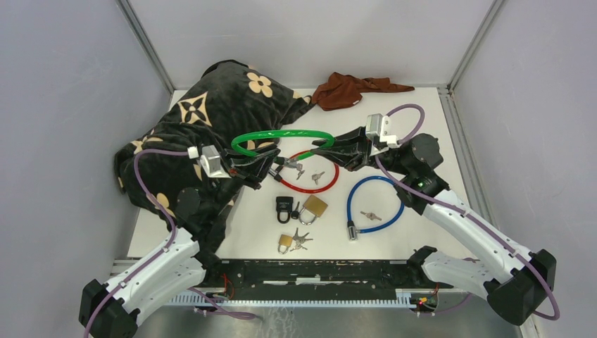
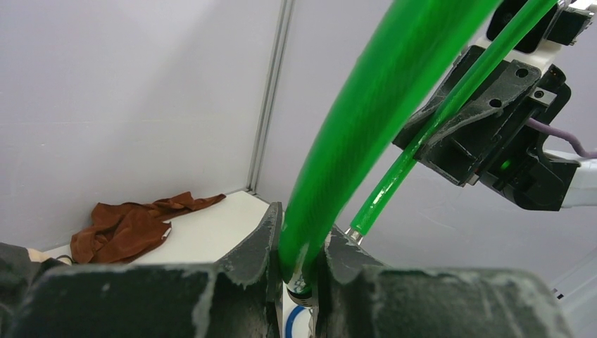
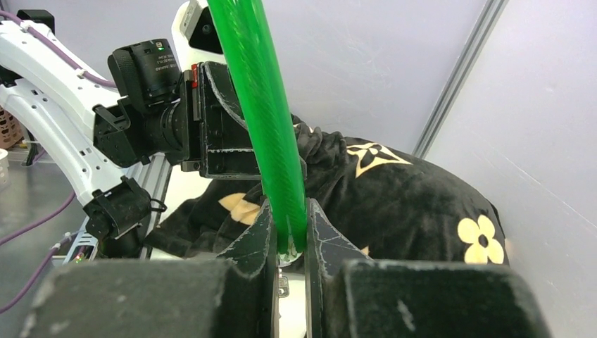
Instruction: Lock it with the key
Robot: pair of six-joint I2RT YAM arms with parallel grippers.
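Observation:
A green cable lock [image 1: 285, 134] is held in a loop above the table. My left gripper [image 1: 273, 155] is shut on one end of it, beside the dark lock body [image 1: 286, 163]. Near the cable's other end, my right gripper [image 1: 320, 149] is shut on the green tube. In the left wrist view that end's silver tip [image 2: 355, 235] points down toward the left fingers. From above, the free end sits close to the lock body; whether it is inserted I cannot tell. The green tube [image 3: 271, 127] stands between the right fingers in the right wrist view.
Below lie a red cable lock [image 1: 335, 179], a blue cable lock [image 1: 350, 201], a black padlock [image 1: 284, 204], a brass padlock [image 1: 315, 205], a small padlock [image 1: 285, 241] and loose keys [image 1: 300, 238]. A dark blanket [image 1: 211, 105] covers the back left; a brown cloth [image 1: 345, 91] lies behind.

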